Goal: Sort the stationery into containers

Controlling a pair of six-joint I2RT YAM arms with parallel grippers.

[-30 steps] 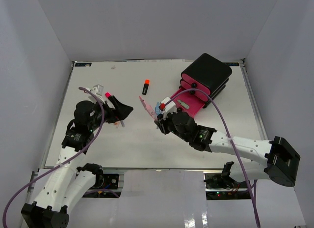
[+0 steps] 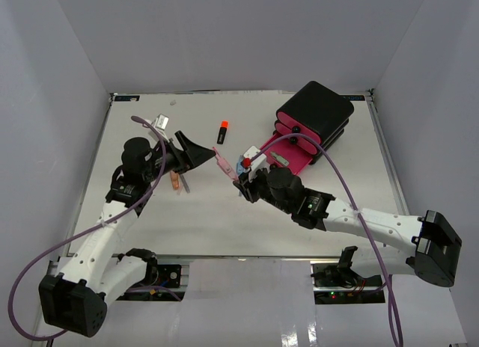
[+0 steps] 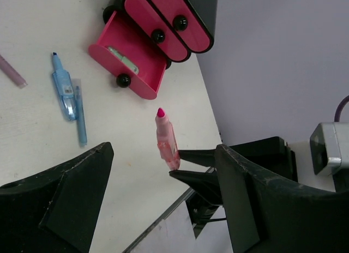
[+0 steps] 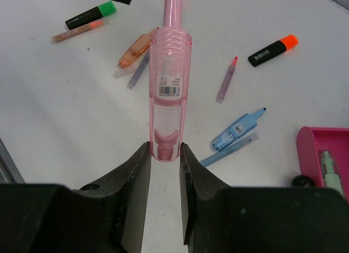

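Observation:
My right gripper is shut on the lower end of a translucent pink pen (image 4: 169, 67), which it holds up off the table, tip pointing away. Facing it, my left gripper stands open, with the pink pen (image 3: 166, 138) in its view beyond its fingers and nothing between them. On the table lie a blue correction pen (image 4: 235, 131), a blue pen (image 4: 230, 149), a purple-pink pen (image 4: 227, 79), an orange highlighter (image 4: 272, 50), a green highlighter (image 4: 91, 15) and an orange pen (image 4: 135, 48). The pink drawer (image 2: 299, 154) is pulled out and holds a greenish item (image 3: 123, 60).
A black drawer cabinet (image 2: 318, 111) with pink fronts stands at the back right. Its round black knob (image 3: 123, 80) sticks out from the open drawer. The front middle of the table (image 2: 217, 231) is clear.
My left gripper has shifted to the right and slightly up, towards the pink pen. The right arm has barely moved and keeps the pen.

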